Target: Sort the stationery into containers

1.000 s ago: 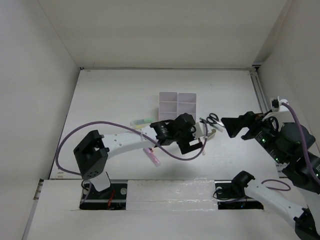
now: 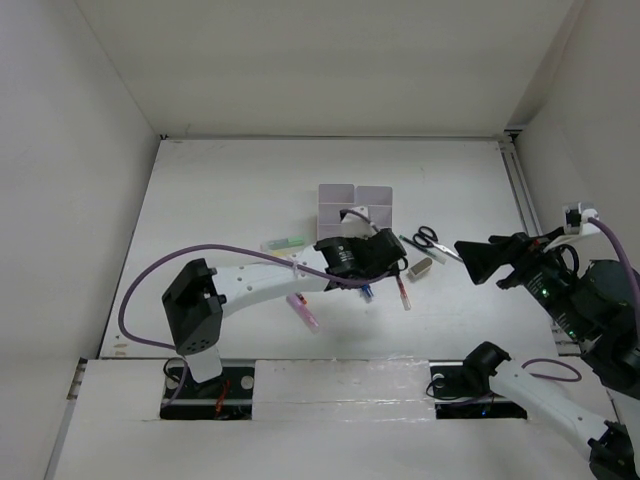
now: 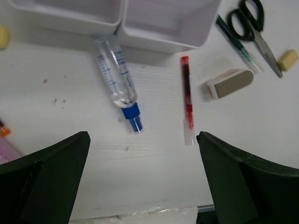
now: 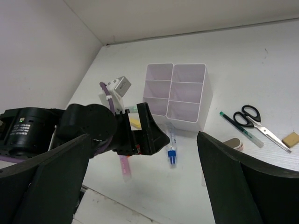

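My left gripper is open over a clear bottle with blue cap (image 3: 116, 77) and a red pen (image 3: 187, 88), just in front of the compartmented container (image 3: 163, 28). A grey-white eraser (image 3: 230, 84), a green pen (image 3: 233, 42), scissors (image 3: 261, 44) and a tan block (image 3: 288, 59) lie to the right. A pink item (image 2: 304, 314) lies left, with green (image 2: 285, 243) and yellow pieces partly hidden by the left arm. My right gripper is open and raised at the table's right side, nothing between its fingers.
The table (image 2: 220, 180) is otherwise clear at the back and left. Enclosure walls surround it. The left arm crosses the middle, in front of the container. The right arm occupies the right edge.
My left arm's wrist has turned since about a second ago, uncovering the red pen and eraser in the top view. The right arm moved slightly right since a second ago.
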